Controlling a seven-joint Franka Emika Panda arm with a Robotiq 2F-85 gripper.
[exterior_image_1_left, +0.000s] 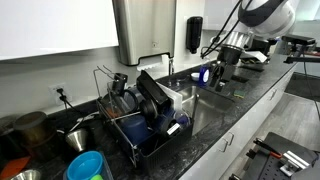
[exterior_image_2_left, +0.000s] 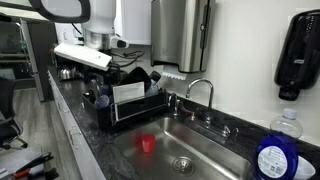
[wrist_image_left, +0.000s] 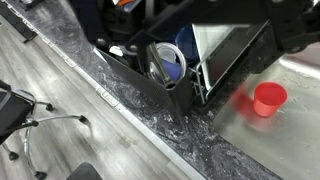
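Note:
A red cup (exterior_image_2_left: 148, 143) stands in the left part of the sink basin (exterior_image_2_left: 181, 163). From the wrist camera, the same cup (wrist_image_left: 268, 98) shows to the right, clear of my fingers, with a faint red smear in the steel beside it. My gripper is open, its dark fingers spread wide over the black dish rack (wrist_image_left: 178, 99). Inside the rack, a round metal and blue item (wrist_image_left: 172, 62) is partly visible below the gripper. In the first exterior view, the gripper (exterior_image_1_left: 218, 77) hangs above the counter by the sink; its fingertips are hard to make out there.
Pans and dishes crowd the dish rack (exterior_image_1_left: 160, 150). A tall faucet (exterior_image_2_left: 209, 102) rises behind the sink, and a blue-labelled bottle (exterior_image_2_left: 274, 158) stands at its right. Metal pots and a blue bucket (exterior_image_1_left: 88, 165) occupy the counter's near end.

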